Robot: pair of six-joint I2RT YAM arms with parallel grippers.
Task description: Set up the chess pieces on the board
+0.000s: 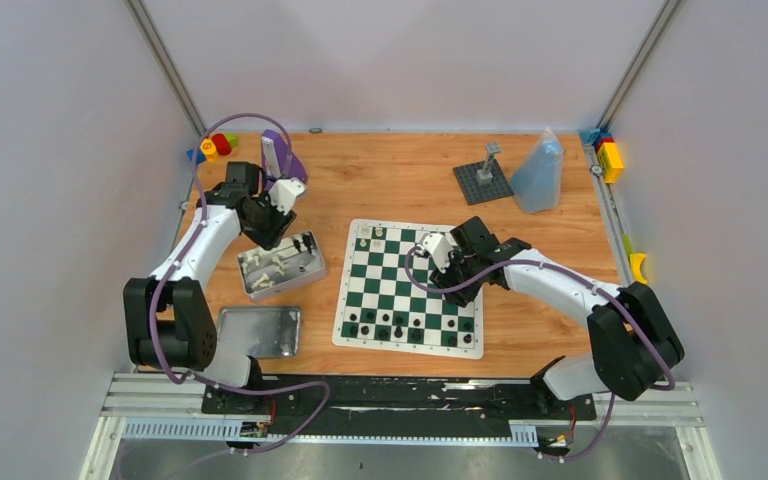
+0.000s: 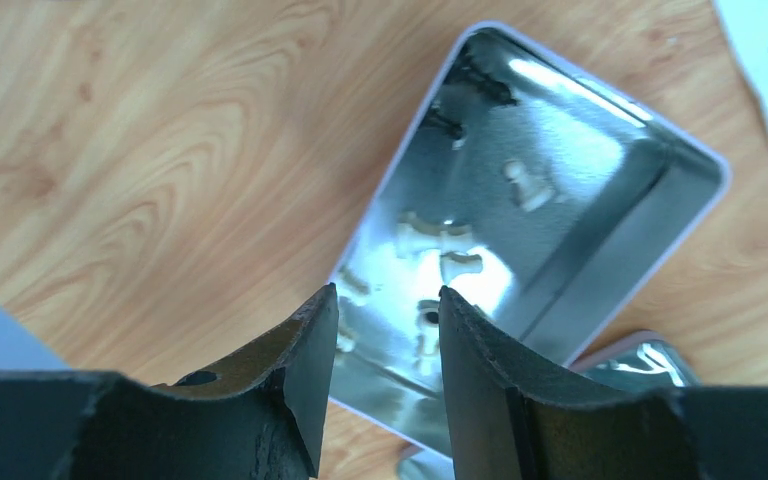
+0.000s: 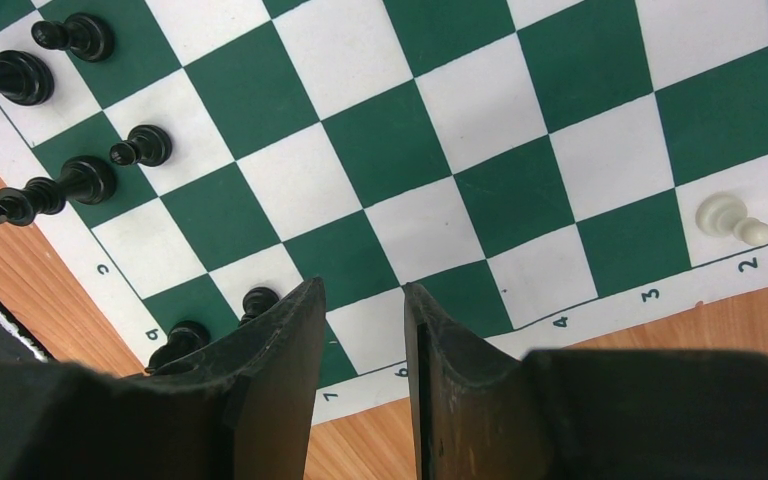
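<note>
The chessboard [image 1: 400, 280] has black pieces along its near rows, including a king [image 3: 50, 195] and a pawn [image 3: 140, 145]. A few white pieces stand at its far left, one white pawn among them. My left gripper is open, raised above the metal tin of loose white and dark pieces, with nothing held in view. My right gripper hangs low over the board's right side, its fingers apart, partly open, with only board visible between them.
A metal tray [image 1: 258, 330] lies in front of the tin. Behind are a purple object [image 1: 285, 160], a dark stand [image 1: 483, 180], a blue translucent object [image 1: 536, 175] and coloured blocks [image 1: 215, 146]. Bare table lies behind the board.
</note>
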